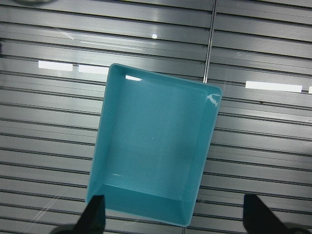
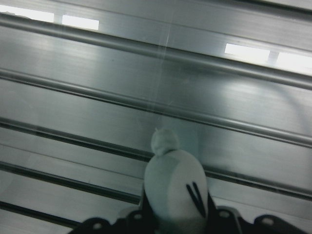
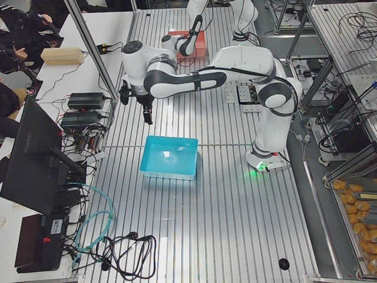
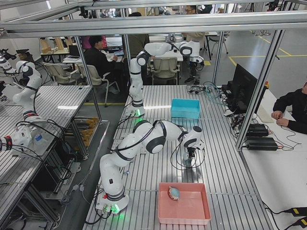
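A turquoise bin [image 3: 168,154] [image 1: 151,136] lies empty on the slatted metal table, below my left gripper [image 3: 144,112], which is open with nothing between its widely spaced fingers. My right gripper [image 4: 189,157] is shut on a pale plush toy [image 2: 173,183] with a small round knob and dark stripes, held over bare slats beyond the pink bin's rim. The pink bin [image 4: 182,215] holds another small blue-and-pink round toy [image 4: 173,193]. In the camera left view my right gripper is hidden behind the left arm.
A monitor [image 3: 32,153], power boxes and loose cables [image 3: 126,259] line the table's side beside the bins. A panel of pale parts [image 3: 241,97] lies near the arms' bases. The middle of the table between the bins is mostly clear.
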